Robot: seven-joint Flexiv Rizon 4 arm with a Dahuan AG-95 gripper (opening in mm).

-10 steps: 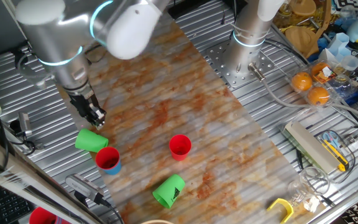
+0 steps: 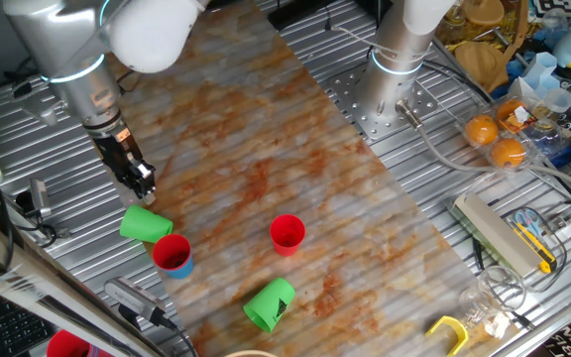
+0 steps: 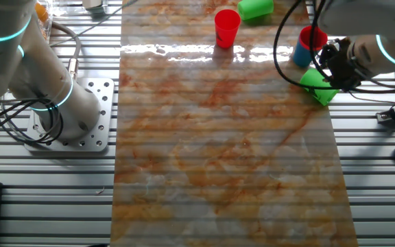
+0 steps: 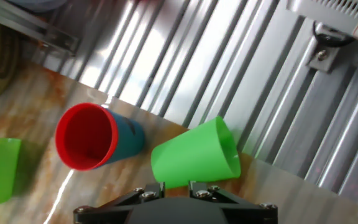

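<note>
A green cup [image 4: 194, 155] lies on its side at the edge of the marbled board, its mouth facing the metal slats. In the wrist view my gripper is just below this cup's side, its fingertips a small gap apart and nothing held between them. Exterior view 1 has the gripper [image 2: 147, 196] above and slightly behind the same green cup [image 2: 146, 225]. Beside it stands a red cup nested in a blue one [image 2: 172, 256]. Farther along the board are an upright red cup [image 2: 287, 235] and a second green cup [image 2: 270, 303], tipped over.
My own base [image 2: 385, 94] is bolted down across the board. A grey device [image 2: 139, 298] with a cable is near the cups, on the slatted side. Orange balls [image 2: 507, 152] and clutter fill the far right. Much of the marbled board [image 3: 225, 171] is bare.
The arm has swung left in exterior view 1, bringing my gripper slightly left, nearer to above the tipped green cup. All the cups have stayed where they were.
</note>
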